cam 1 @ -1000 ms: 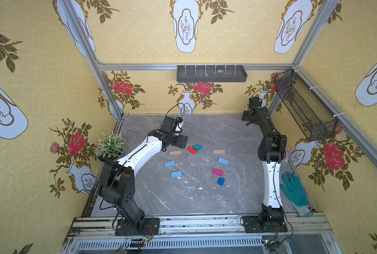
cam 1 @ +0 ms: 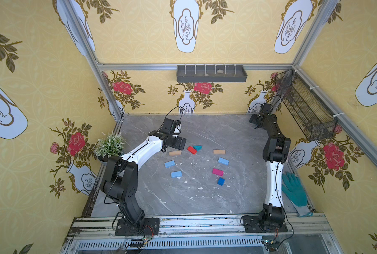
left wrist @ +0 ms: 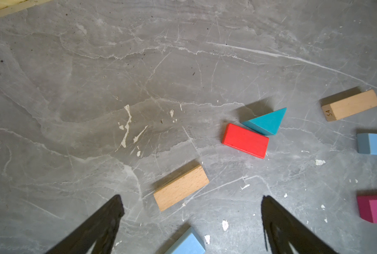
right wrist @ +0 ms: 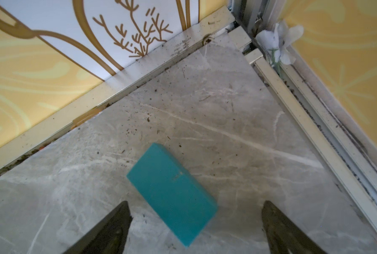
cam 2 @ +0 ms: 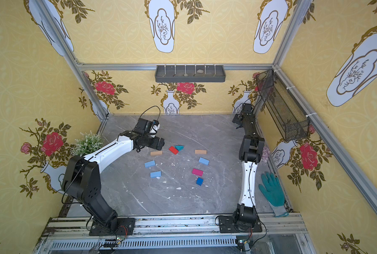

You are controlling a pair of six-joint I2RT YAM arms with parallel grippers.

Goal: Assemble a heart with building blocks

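Observation:
Several loose blocks lie mid-table: a red block (left wrist: pixel 245 140) touching or nearly touching a teal triangle (left wrist: pixel 268 122), wooden blocks (left wrist: pixel 181 188), light blue blocks (cam 1: pixel 169 163), a magenta block (cam 1: pixel 217 171) and a dark blue block (cam 1: pixel 221 181). My left gripper hangs open above the table behind the left wooden block, empty. At the far right corner my right gripper is open, its blurred fingers (right wrist: pixel 108 232) on either side of and apart from a teal block (right wrist: pixel 173 192). In the top views the right arm hides that block.
The back wall and corner rails (right wrist: pixel 319 139) stand close to the right gripper. A wire basket (cam 1: pixel 311 110) hangs on the right wall above. A teal glove (cam 1: pixel 295 190) lies by the right edge, a potted plant (cam 1: pixel 109 146) at the left. The front table area is clear.
My right gripper has moved right, into the far right corner. The left gripper has shifted slightly; the blocks mid-table have stayed put.

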